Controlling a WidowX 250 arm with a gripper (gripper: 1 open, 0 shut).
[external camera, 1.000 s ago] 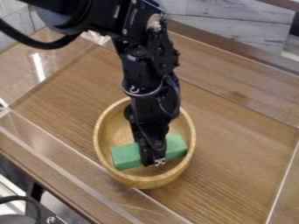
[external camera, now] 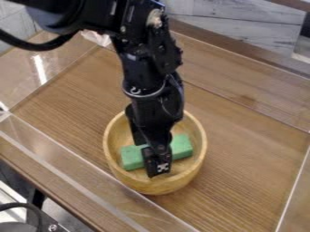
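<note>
A round tan wooden bowl (external camera: 159,183) sits on the wooden table, with a green block (external camera: 130,159) lying inside it. My black gripper (external camera: 150,151) hangs down into the bowl over the block, its fingertips beside or over the block's middle and hiding part of it. The gripper is open; whether the fingertips touch the block cannot be told.
The wooden table (external camera: 242,136) is clear to the right of the bowl and to its upper left. A grey panel (external camera: 242,23) stands along the back. Cables and a dark edge show at the lower left.
My gripper has shifted slightly and now sits lower over the middle of the block. The block is still in the bowl.
</note>
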